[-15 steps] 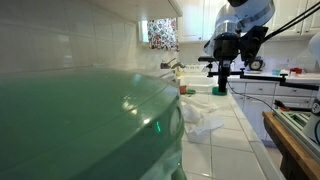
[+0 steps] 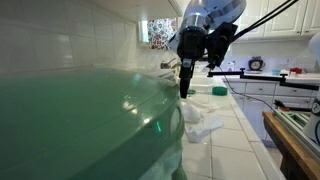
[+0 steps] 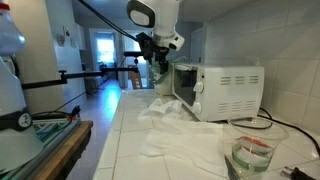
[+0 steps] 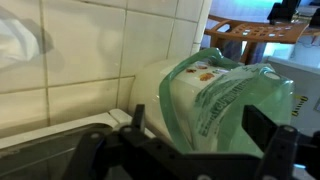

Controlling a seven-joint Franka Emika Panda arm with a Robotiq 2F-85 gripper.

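Note:
A pale green translucent object (image 4: 215,108), a bag or soft container, fills much of the wrist view. My gripper stands open, its dark fingers on either side of that object in the picture; contact cannot be made out. In exterior view 1, a large green surface (image 2: 85,120) close to the camera covers the left half. There my gripper (image 2: 197,82) points down at the green surface's right edge. From exterior view 2, the gripper (image 3: 145,70) is above the counter's far end, with the greenish object (image 3: 163,86) partly hidden behind it.
A white microwave (image 3: 220,92) stands against the tiled wall. White cloths (image 3: 185,145) lie on the tiled counter (image 3: 120,160), and a clear container (image 3: 252,155) stands at the near right. A green item (image 2: 219,91) sits farther along the counter.
Over the last second, the arm has swung left in exterior view 1 and come closer to the camera. It is now beside the green surface. The cloths have not moved.

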